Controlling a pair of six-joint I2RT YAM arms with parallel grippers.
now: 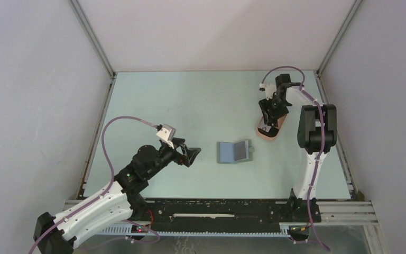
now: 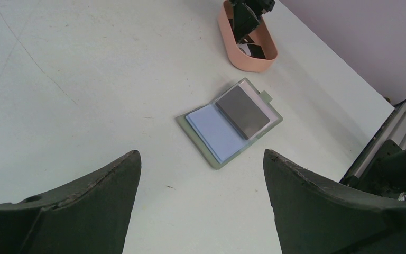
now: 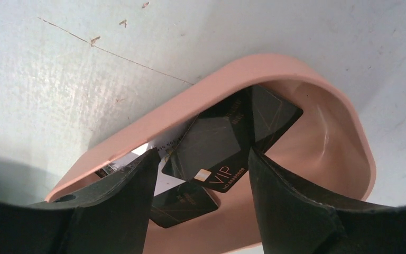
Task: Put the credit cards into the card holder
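Observation:
Several black and silver cards lie loose in a pink oval tray (image 3: 275, 66); the topmost, a black VIP card (image 3: 206, 145), lies between the fingers of my right gripper as seen from above. That gripper stands open over the tray, and nothing shows clamped in it. The card holder (image 2: 230, 124) lies spread open on the table, grey-green with a blue panel (image 2: 217, 132) and a dark grey panel (image 2: 243, 111). To its left hangs my left gripper (image 1: 189, 156), its fingers apart in the left wrist view and nothing between them.
The table (image 1: 153, 106) is bare on its left and at the back. The tray stands near the right side, behind and right of the card holder, with the right arm (image 1: 317, 127) beside it. Walls close in the table on both sides.

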